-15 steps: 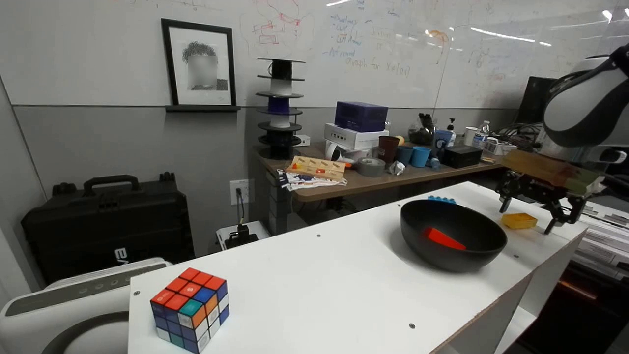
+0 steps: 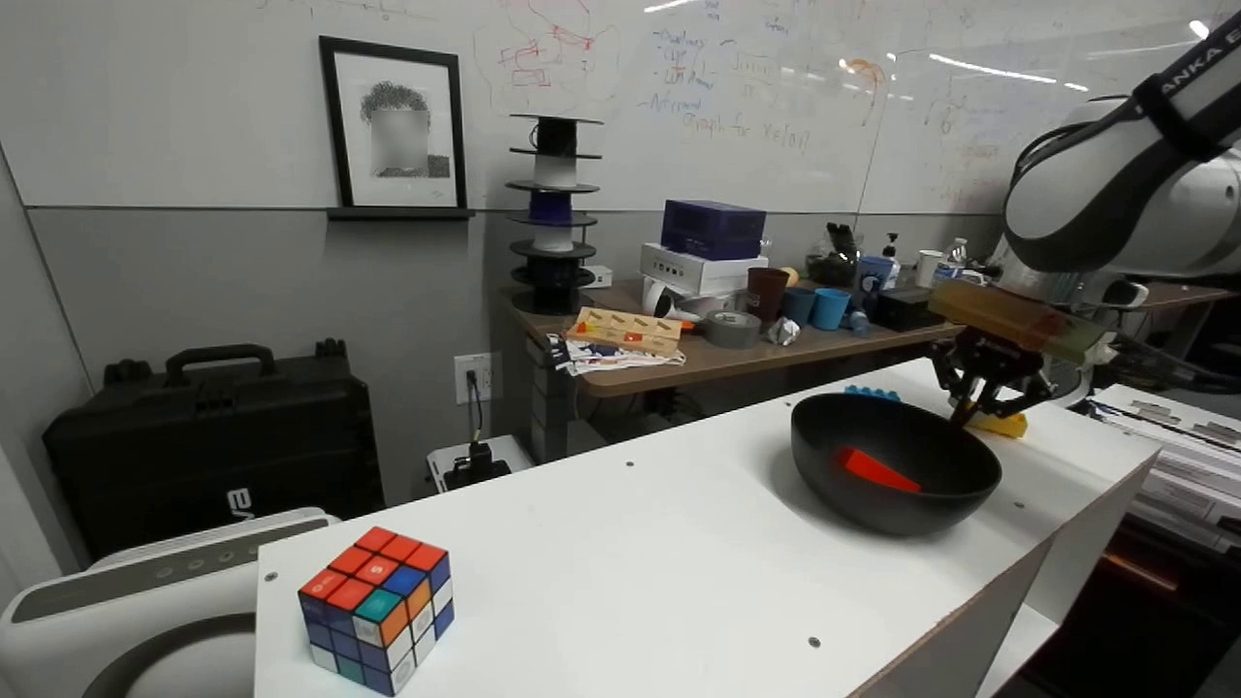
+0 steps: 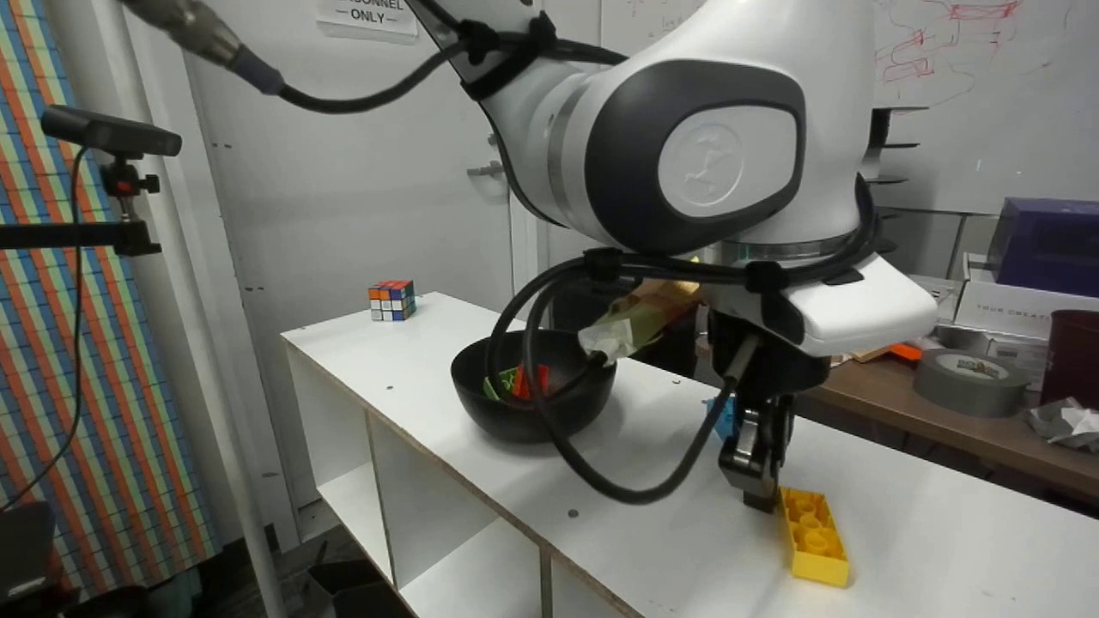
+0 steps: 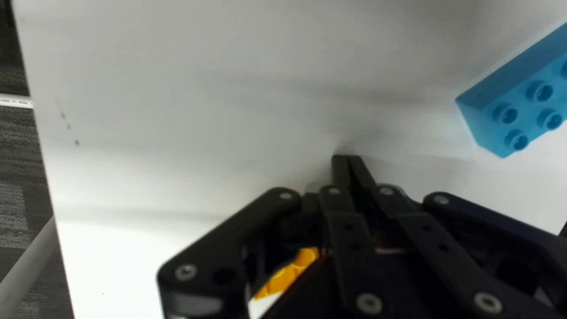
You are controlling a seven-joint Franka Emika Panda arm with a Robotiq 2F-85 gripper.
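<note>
My gripper is shut, its fingertips meeting with nothing between them, low over the white tabletop. Beside it, on the table, the yellow brick (image 3: 814, 537) lies with its hollow side up. In the wrist view only a piece of that yellow brick (image 4: 287, 274) shows, below the fingertips and partly behind the gripper's linkage. A blue brick (image 4: 523, 101) rests to the right of the fingertips, apart from them. The black bowl (image 2: 838, 502) holds a red piece (image 2: 875, 470); a green piece (image 3: 501, 384) also shows inside it in the second exterior view.
A puzzle cube (image 2: 378, 605) stands at the far end of the white table (image 2: 605, 558). Between cube and bowl the surface is clear. The bowl stands close to the gripper. A cable loop (image 3: 628, 496) hangs low from the arm.
The gripper moved toward the bowl and blue brick, and went from open to shut. Its fingers missed the yellow brick and came together with nothing in their grip. The yellow brick, between the fingers before, has turned or slipped out and now lies beside them.
</note>
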